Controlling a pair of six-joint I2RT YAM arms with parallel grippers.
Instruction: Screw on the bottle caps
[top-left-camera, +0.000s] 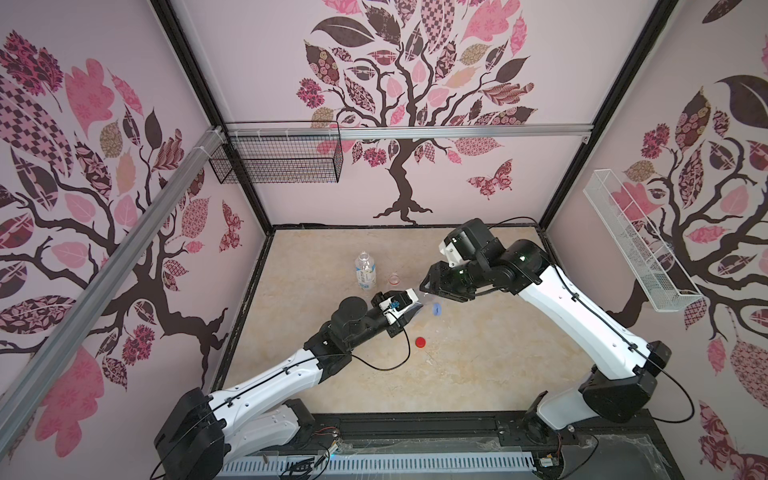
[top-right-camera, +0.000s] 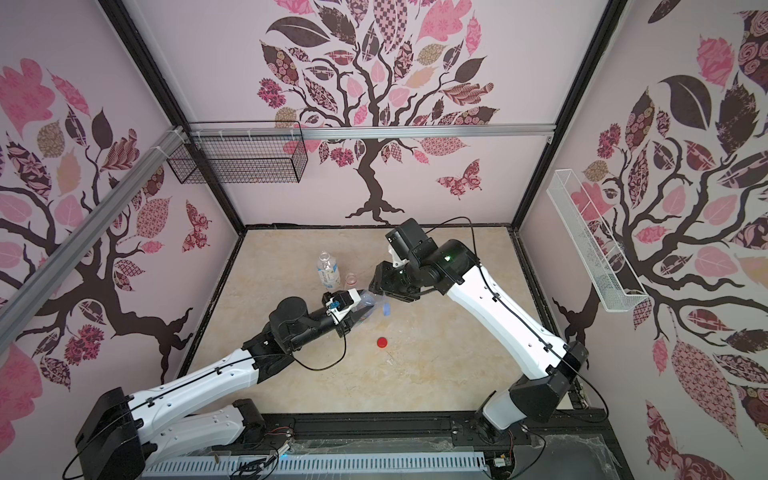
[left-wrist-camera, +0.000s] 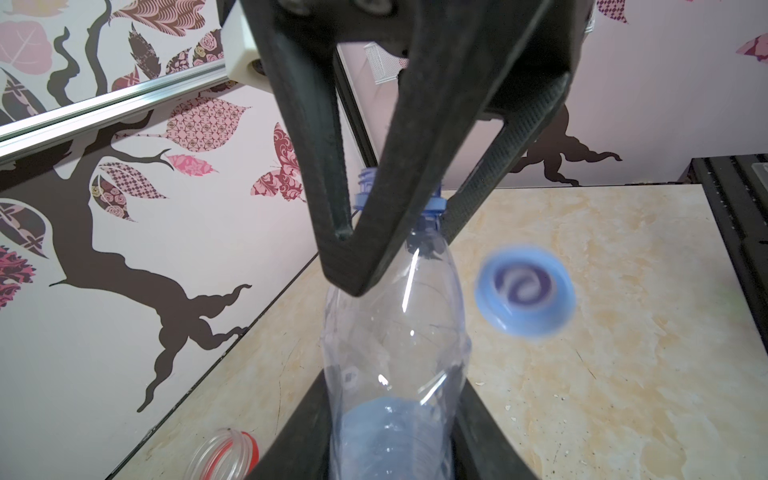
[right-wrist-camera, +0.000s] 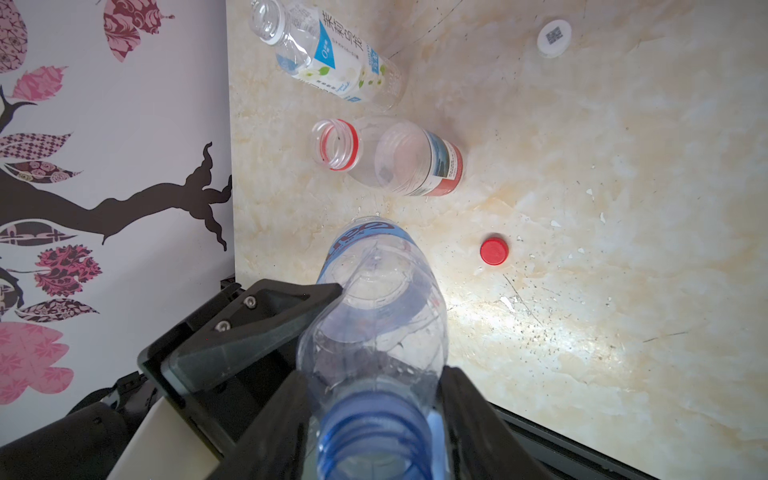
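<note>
My left gripper is shut on the body of a clear bottle (left-wrist-camera: 397, 308), held tilted above the table. Its bluish neck (right-wrist-camera: 374, 428) shows an open mouth in the right wrist view, with no cap on it. Around that neck stand the fingers (right-wrist-camera: 465, 416) of my right gripper, open, with a small gap on each side. A light blue cap (left-wrist-camera: 525, 292), blurred, is in the air beside the bottle in the left wrist view. It also appears as a small blue patch (top-left-camera: 437, 309) below the right gripper in the top left view.
An uncapped bottle with a red neck ring (right-wrist-camera: 400, 156) and an uncapped labelled bottle (right-wrist-camera: 340, 60) stand behind. A red cap (right-wrist-camera: 494, 251) and a white cap (right-wrist-camera: 553, 37) lie on the table. Its right side and front (top-left-camera: 496, 360) are clear.
</note>
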